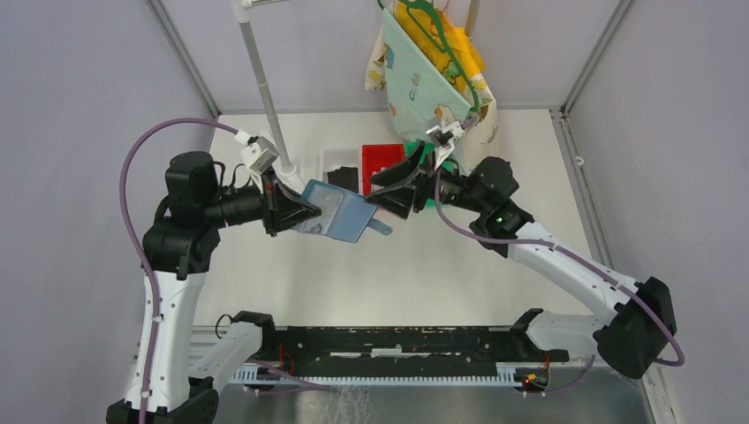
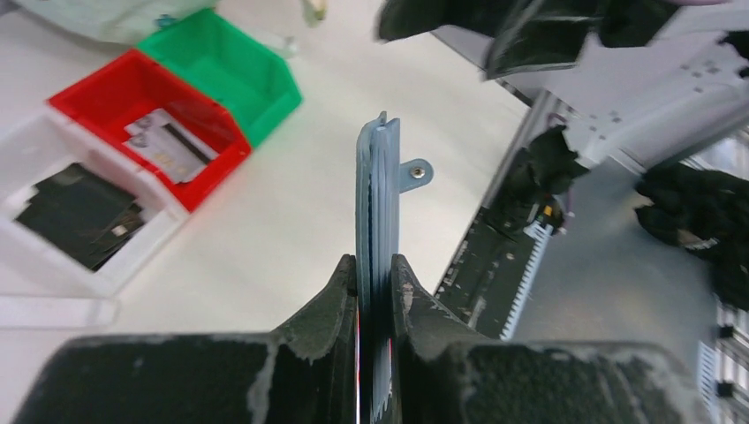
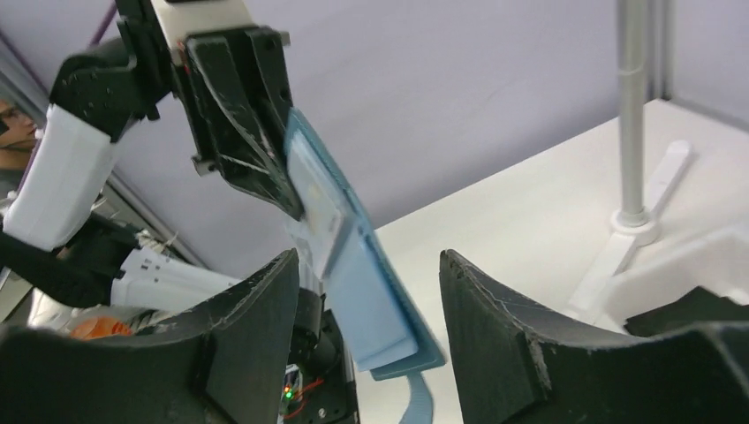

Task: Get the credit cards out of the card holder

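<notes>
A blue card holder [image 1: 351,218] with clear pockets and a snap tab hangs in the air over the middle of the table. My left gripper is shut on one end of it; from the left wrist the card holder [image 2: 378,190] shows edge-on, its tab sticking out to the right. White, card-like material fills a pocket of the card holder [image 3: 362,283] in the right wrist view. My right gripper stands open near the free end, apart from it, and holds nothing.
Behind the arms, a white bin [image 2: 163,212] holds black cards [image 2: 81,215]. Beside it a red bin [image 2: 199,108] contains pale cards [image 2: 170,144], then comes a green bin [image 2: 256,75]. A white pole [image 1: 262,84] rises at back left. The table's front half is clear.
</notes>
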